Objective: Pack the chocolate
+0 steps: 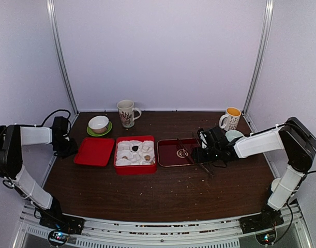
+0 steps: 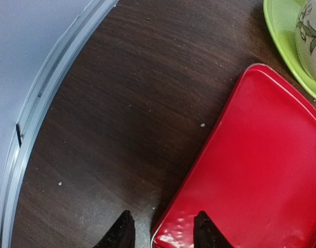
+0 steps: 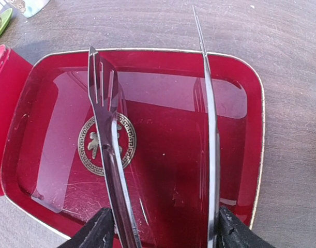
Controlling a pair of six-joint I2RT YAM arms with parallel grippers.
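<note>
A red box (image 1: 135,163) holds white padding with a few small chocolates on it. Its red lid (image 1: 93,152) lies to its left. My left gripper stands open above the lid's corner, with nothing held. A dark red tray (image 1: 173,157) with a gold emblem is right of the box. Over the tray my right gripper has metal tongs (image 3: 111,170) at its fingers, their two arms spread apart.
A bowl (image 1: 99,122) on a green plate, a tall mug (image 1: 126,112), an orange-lined mug (image 1: 231,118) and a pale bowl (image 1: 234,135) line the back. The front of the table is clear.
</note>
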